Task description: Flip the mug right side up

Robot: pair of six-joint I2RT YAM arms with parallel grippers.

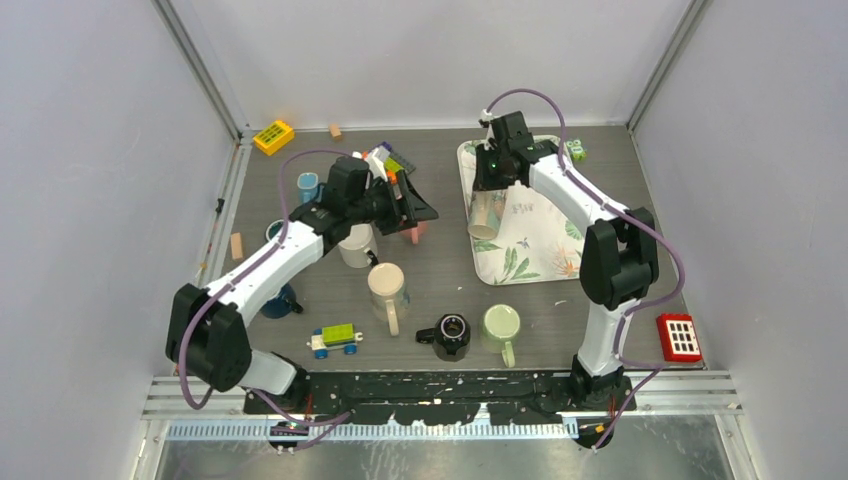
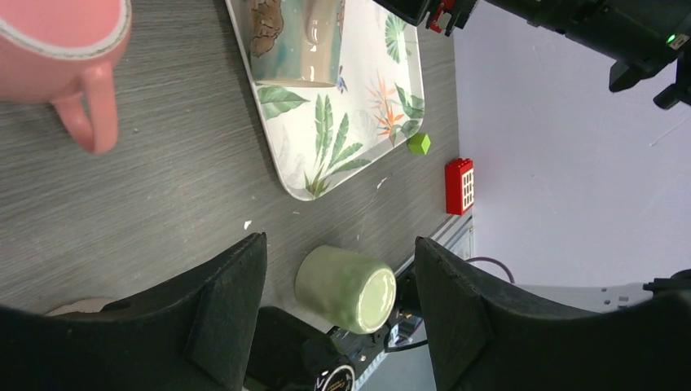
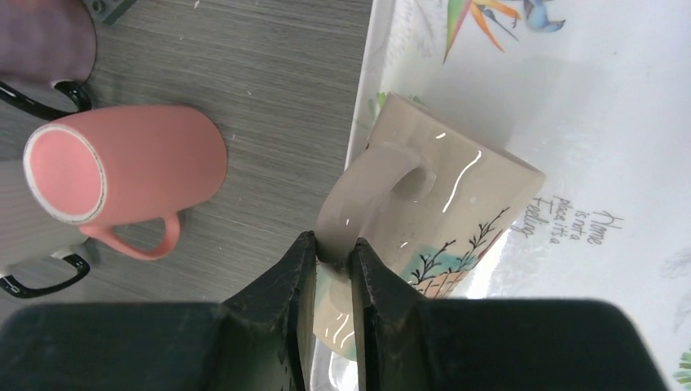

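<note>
A beige patterned mug (image 1: 484, 222) lies on its side along the left part of the floral tray (image 1: 545, 250). My right gripper is shut on its handle (image 3: 363, 183), which faces up in the right wrist view. The mug also shows at the top of the left wrist view (image 2: 297, 57). My left gripper hangs open over the table left of the tray, with nothing between its fingers, above a pink mug (image 3: 143, 163).
Several other mugs stand at left and front, including a green mug (image 1: 500, 328) and a black mug (image 1: 450, 338). A toy car (image 1: 335, 340), yellow brick (image 1: 273, 137) and red brick (image 1: 679, 338) sit near the edges. The tray's right part is clear.
</note>
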